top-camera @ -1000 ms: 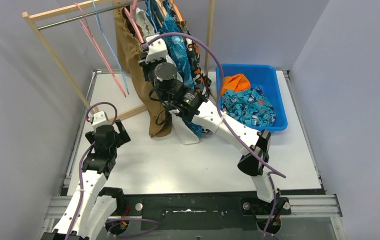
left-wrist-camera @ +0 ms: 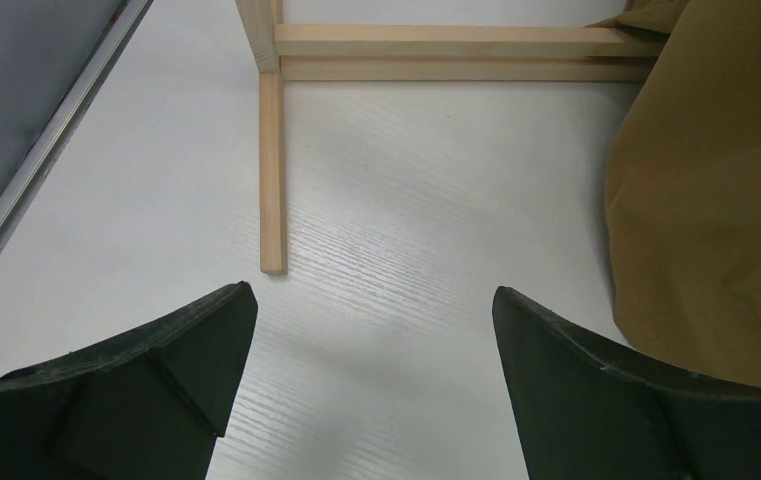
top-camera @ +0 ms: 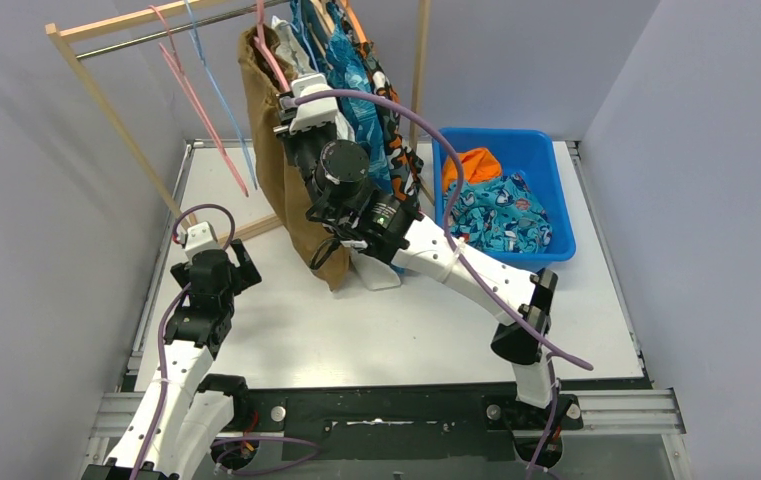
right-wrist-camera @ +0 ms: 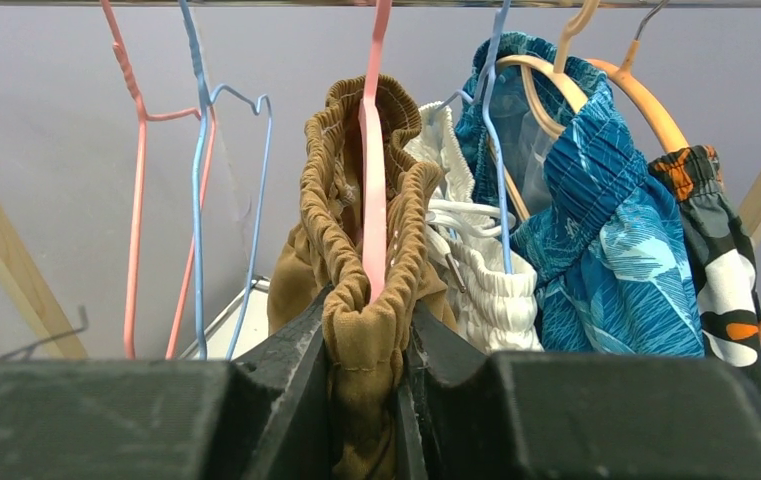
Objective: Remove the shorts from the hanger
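Brown shorts (top-camera: pixel 276 180) hang from a pink hanger (right-wrist-camera: pixel 376 200) on the rack's rail. Their gathered waistband wraps around the hanger's near end. In the right wrist view, my right gripper is shut on the waistband just below that hanger end, and the cloth bunches between its fingers. In the top view the right arm hides the grip itself. My left gripper stands open low over the white table, left of the shorts' hanging leg (left-wrist-camera: pixel 726 200), with nothing between its fingers.
Empty pink (right-wrist-camera: pixel 136 230) and blue (right-wrist-camera: pixel 199 200) hangers hang to the left. White shorts (right-wrist-camera: pixel 501 290), blue patterned shorts (right-wrist-camera: pixel 616 260) and dark patterned shorts (right-wrist-camera: pixel 721 270) crowd the right side. A blue bin (top-camera: pixel 564 210) holds orange and teal clothes. The table's front (top-camera: pixel 386 345) is clear.
The right gripper has moved slightly down toward the table's front in the top view. The brown shorts' lower end has shifted right and forward. My left arm has stayed still.
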